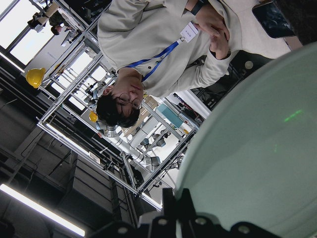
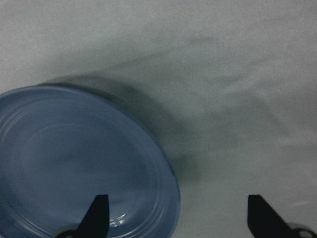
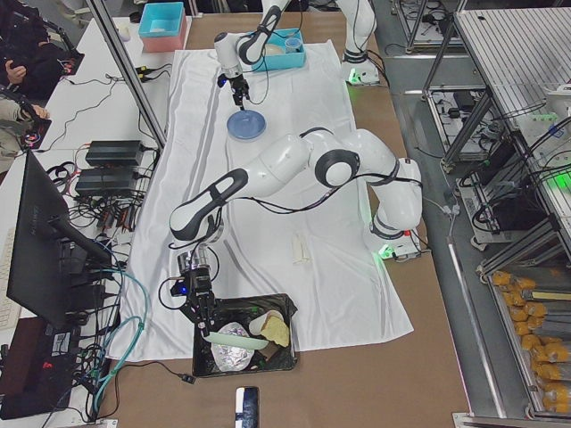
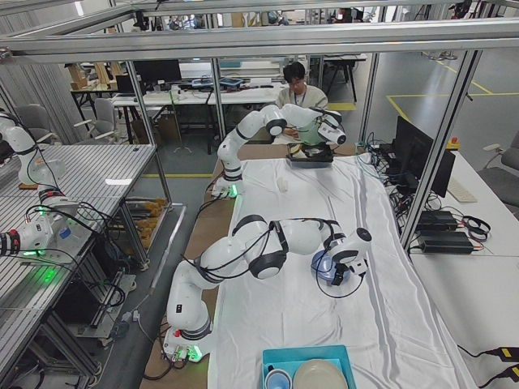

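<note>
My left gripper [image 3: 201,323] is shut on the rim of a pale green plate [image 1: 247,144], held tilted nearly on edge above a black bin [image 3: 287,352]. In the bin lie a foil-like silver item [image 3: 232,358], a yellow piece [image 3: 276,331] and a white container. My right gripper is open above the rim of a blue plate [image 2: 69,158] on the white cloth, its fingertips either side of that rim.
A turquoise bin [image 4: 304,356] with a beige plate and a cup stands near the right arm. A phone [image 3: 246,407] lies before the black bin. A seated person [image 4: 302,101] is beside it. The cloth's middle is mostly clear.
</note>
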